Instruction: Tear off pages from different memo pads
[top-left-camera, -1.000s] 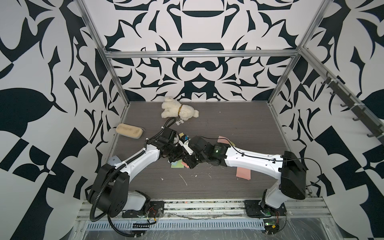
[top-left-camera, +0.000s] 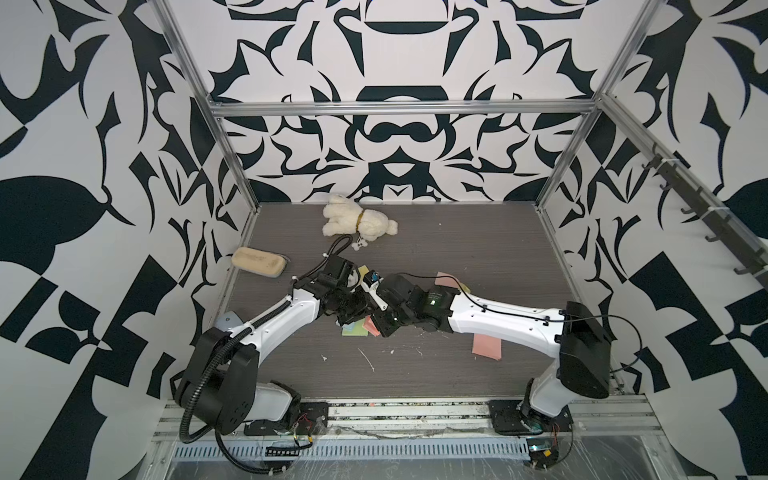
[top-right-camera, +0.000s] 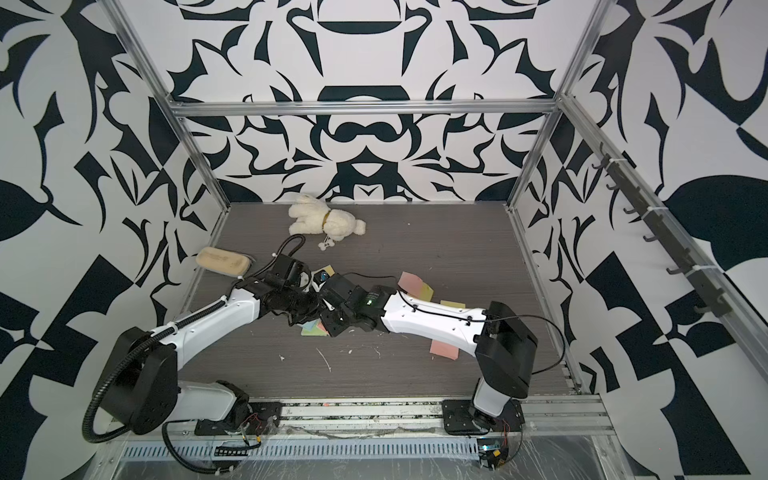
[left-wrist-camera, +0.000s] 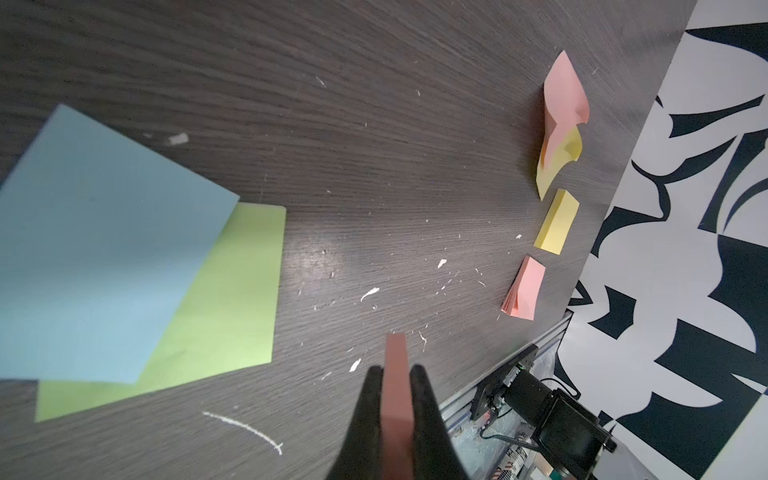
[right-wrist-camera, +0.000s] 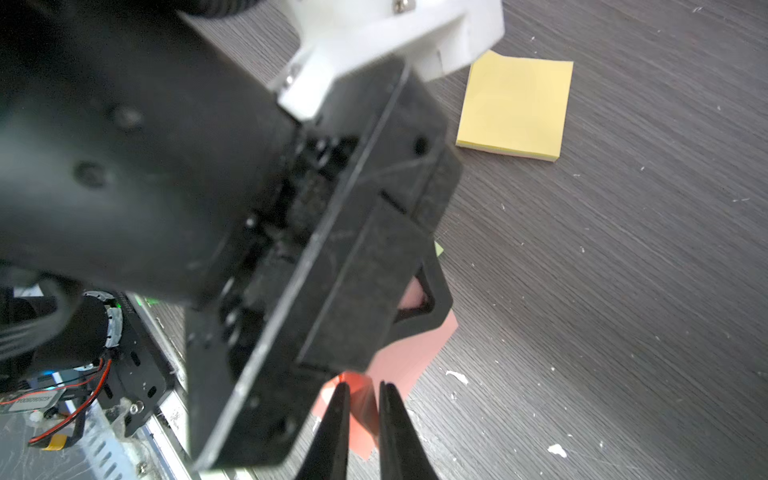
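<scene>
In the left wrist view my left gripper is shut on a pink memo paper (left-wrist-camera: 396, 416), seen almost edge-on as a narrow strip. My right gripper has its fingertips a little apart, with curled pink paper (right-wrist-camera: 365, 406) showing in the gap. Both grippers meet low over the table's middle, hiding much of the paper from above. A blue sheet or pad (left-wrist-camera: 112, 256) lies across a green one (left-wrist-camera: 216, 320). A yellow pad (right-wrist-camera: 516, 105) lies flat in the right wrist view.
To the right lie loose pink (left-wrist-camera: 565, 96) and yellow (left-wrist-camera: 564, 152) sheets, a yellow pad (left-wrist-camera: 557, 222) and a pink pad (left-wrist-camera: 525, 289). A white plush toy (top-left-camera: 352, 220) and a tan block (top-left-camera: 258, 261) lie farther back. The back right of the table is clear.
Both arms hold nearly the same place. The right gripper has shifted only slightly; a bit more pink shows below the grippers than before.
</scene>
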